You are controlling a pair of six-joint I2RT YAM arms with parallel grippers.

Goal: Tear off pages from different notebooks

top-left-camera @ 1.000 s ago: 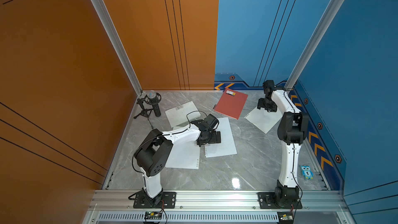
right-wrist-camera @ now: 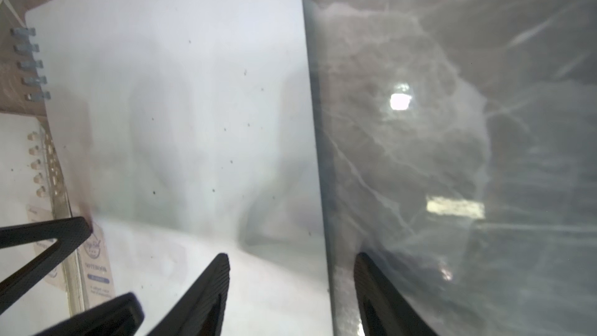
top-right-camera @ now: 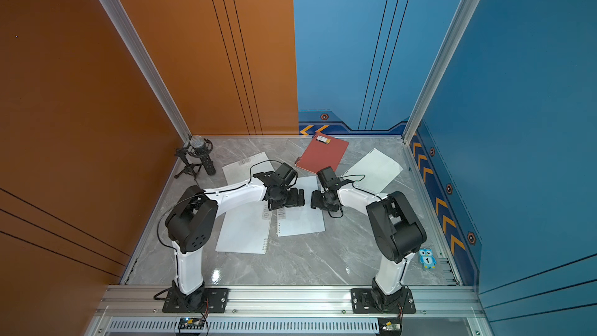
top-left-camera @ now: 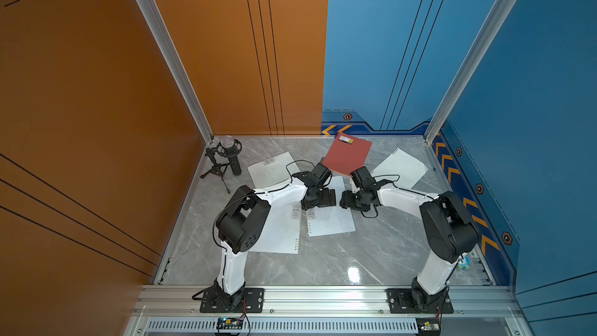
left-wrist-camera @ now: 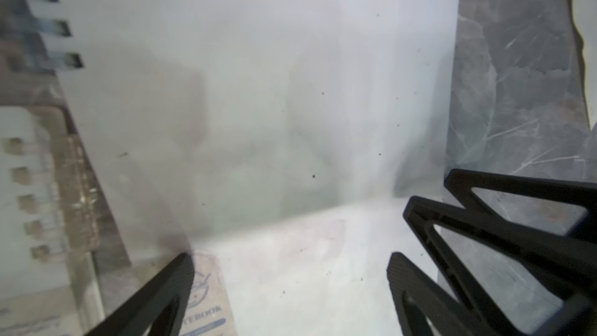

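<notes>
A white spiral notebook (top-left-camera: pixel 330 222) lies in the middle of the table, its rings (right-wrist-camera: pixel 28 65) along the left side. Over its upper page hovers my left gripper, open, with nothing between its fingers. My right gripper is also open and straddles the notebook's right edge: one finger is over paper, the other over bare table. Both grippers face each other closely; the right one's dark fingers (left-wrist-camera: pixel 497 224) enter the left wrist view. To the left lies another white notebook (top-left-camera: pixel 273 233), partly hidden by the left arm.
Behind are a pale notebook (top-left-camera: pixel 264 171), a red notebook (top-left-camera: pixel 351 155) and a white sheet or pad (top-left-camera: pixel 404 168). A microphone on a stand (top-left-camera: pixel 231 155) occupies the back left. Front-right table is clear except for an owl figure (top-right-camera: pixel 427 259).
My right gripper has come from above the white sheet at back right to the middle notebook's right edge. The left gripper has shifted slightly within the middle area. The notebooks lie unmoved.
</notes>
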